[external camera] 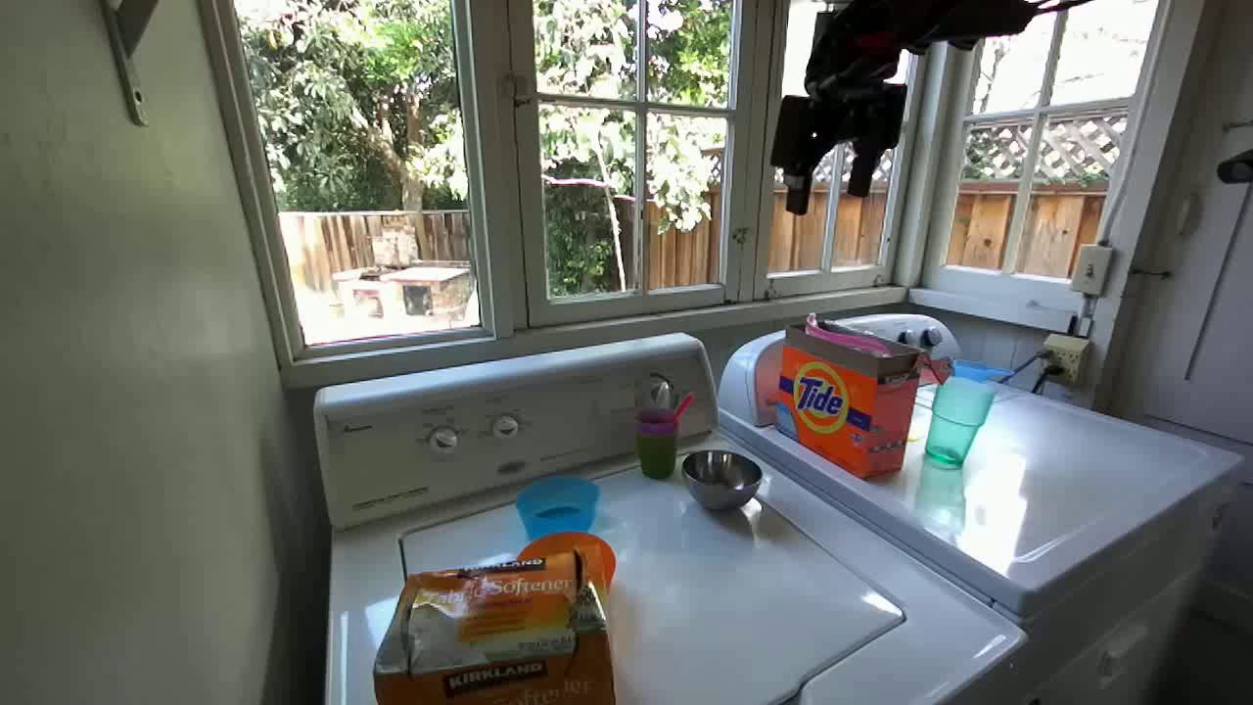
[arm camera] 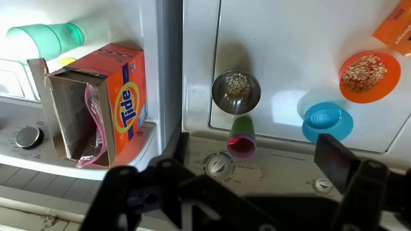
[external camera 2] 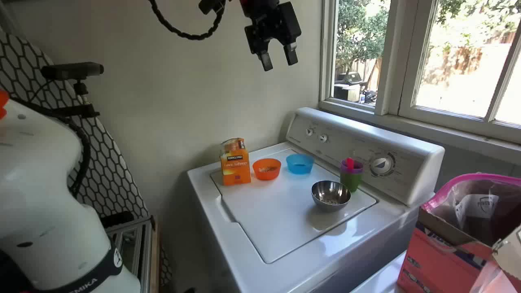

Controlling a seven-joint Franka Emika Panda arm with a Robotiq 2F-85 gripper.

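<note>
High above the washer, my gripper (external camera 2: 279,63) hangs open, its fingers pointing down with nothing between them. On the washer lid sits a metal bowl (arm camera: 235,91) holding oat-like flakes. Beside it stands a stacked green and purple cup (arm camera: 241,138) with a pink-red utensil inside. An orange bowl (arm camera: 370,77), also with flakes, rests near a blue bowl (arm camera: 327,121) that looks empty. All of these lie well below my fingers, and none is touched. In exterior view 1 the softener box partly hides the orange bowl (external camera: 576,545).
The Kirkland softener box (external camera 2: 235,163) stands on the lid by the wall. On the neighbouring machine are an open Tide box (external camera: 852,399) with a pink-edged bag inside and a green translucent cup (external camera: 958,419). The washer's control panel (external camera 2: 361,151) rises along the window side. Much of the lid is clear.
</note>
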